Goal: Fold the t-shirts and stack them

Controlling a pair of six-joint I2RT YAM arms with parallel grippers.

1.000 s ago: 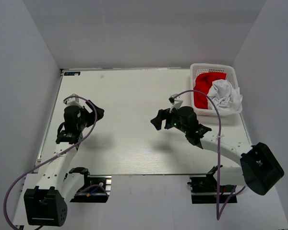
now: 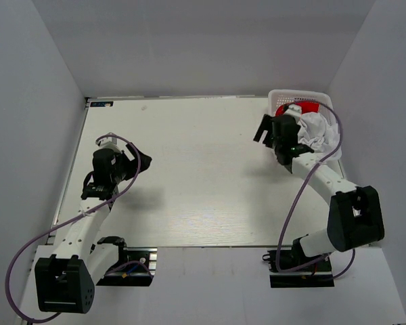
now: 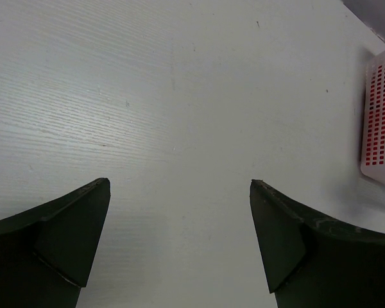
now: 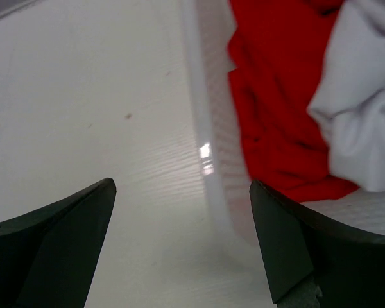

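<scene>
A red shirt [image 4: 276, 102] and a white shirt [image 2: 314, 130] lie crumpled together inside the white basket [image 2: 298, 93] at the table's back right. Over the basket's left edge hovers my right gripper [image 2: 264, 128], open, with nothing between its fingers. In the right wrist view the basket wall [image 4: 208, 160] runs between its two fingertips, and the white shirt [image 4: 366, 135] is at the right. My left gripper [image 2: 141, 161] stands open and empty above the left side of the table, far from the basket. The right arm hides part of the red shirt in the top view.
The white table [image 2: 196, 169] is bare across its middle and left. The basket [image 3: 382, 115] also shows at the right edge of the left wrist view. Grey walls close in the sides and back.
My right gripper has moved from the table's middle back and to the right, up to the basket. The left arm has shifted slightly. The shirts lie unmoved.
</scene>
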